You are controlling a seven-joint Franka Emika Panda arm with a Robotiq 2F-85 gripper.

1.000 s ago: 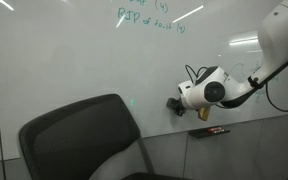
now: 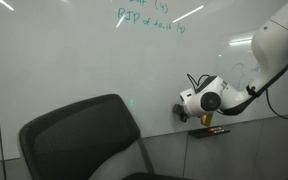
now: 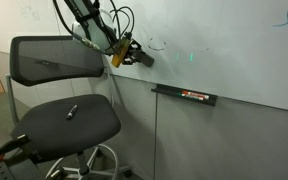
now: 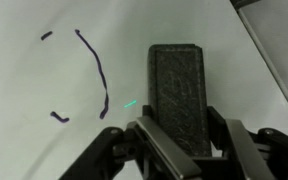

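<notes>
A dark, felt-like block that looks like an eraser (image 4: 178, 88) is clamped in my gripper, which is shut on it. It lies at the whiteboard (image 4: 44, 95) surface; whether it presses flat cannot be told. Left of the block in the wrist view are purple pen strokes (image 4: 98, 70) and a small green mark (image 4: 131, 104). From the second exterior view, the gripper (image 3: 136, 54) is near the board's lower edge, above and left of the marker tray (image 3: 184, 94).
A black office chair (image 3: 64, 125) stands in front of the board, close below the arm, with a dark marker (image 3: 72, 112) on its seat. A red-and-white item (image 3: 196, 95) rests on the tray. Green writing (image 2: 149, 18) is higher on the board.
The gripper and block have shifted slightly down and to the right in the first exterior view. The chair has stayed put.
</notes>
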